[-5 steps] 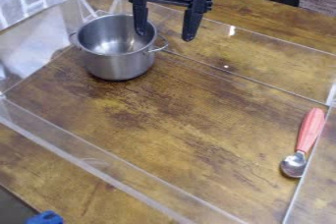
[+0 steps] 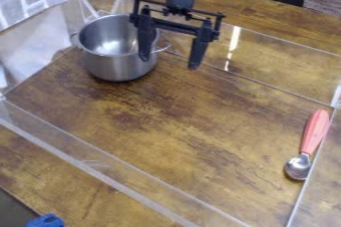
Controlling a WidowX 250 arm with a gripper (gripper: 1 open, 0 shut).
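My gripper (image 2: 172,54) hangs open in the upper middle, its two black fingers spread wide with nothing between them. The left finger is just in front of the right side of a steel pot (image 2: 115,64), which stands upright at the upper left with handles at its sides. An ice cream scoop (image 2: 312,136) with a pink handle lies at the right, its metal head toward the front.
The wooden table (image 2: 167,146) is clear through the middle and front. Clear plastic edging runs along the sides. A white brick-patterned wall and a clear plastic panel are at the back left. A blue object (image 2: 44,220) is at the bottom left corner.
My gripper has moved down in the view and slightly to the right, still open. The pot and scoop have not moved.
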